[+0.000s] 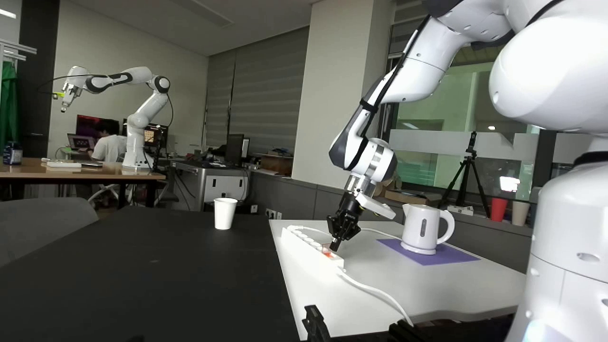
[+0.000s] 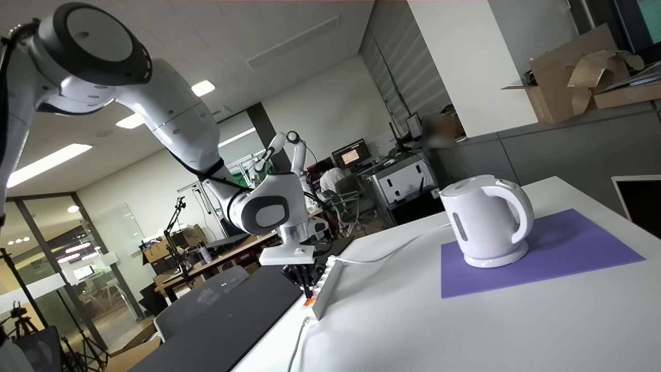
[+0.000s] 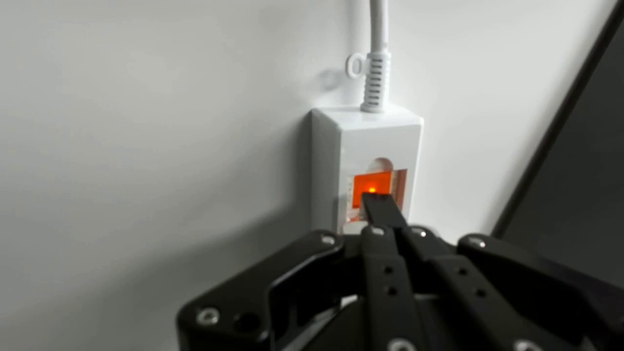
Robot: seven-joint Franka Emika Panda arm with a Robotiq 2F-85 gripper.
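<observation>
A white power strip (image 1: 310, 251) lies along the left edge of the white table. Its orange switch (image 3: 371, 183) glows near the end where the cable enters, as the wrist view shows. My gripper is shut, with nothing showing between its fingers, and its tips overlap the lower edge of the switch in that view. Whether they touch it I cannot tell. From the second exterior view, the gripper (image 2: 308, 294) points down right at the switch end of the strip (image 2: 328, 288).
A white kettle (image 1: 422, 228) stands on a purple mat (image 2: 595, 248) to the right. One white cable (image 1: 373, 290) runs from the strip's near end. The black table (image 1: 142, 273) adjoins on the left, bearing a paper cup (image 1: 224, 213). The white table's middle is clear.
</observation>
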